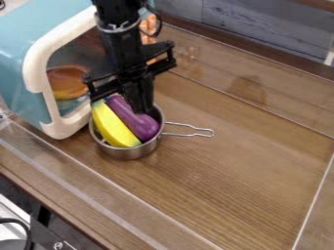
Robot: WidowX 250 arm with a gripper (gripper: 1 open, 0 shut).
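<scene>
My black gripper [139, 98] hangs just over a steel pot [133, 149] with a wire handle [192, 131], its fingers pointing down at the purple eggplant [136, 119]. The fingers look shut; whether they touch the eggplant is unclear. A yellow banana [109, 124] lies in the pot beside the eggplant, on its left.
A light-blue and white open box [29, 59] stands at the left with an orange round item [66, 79] inside. The wooden counter [248, 176] is clear to the right. A back wall [248, 39] runs along the far side.
</scene>
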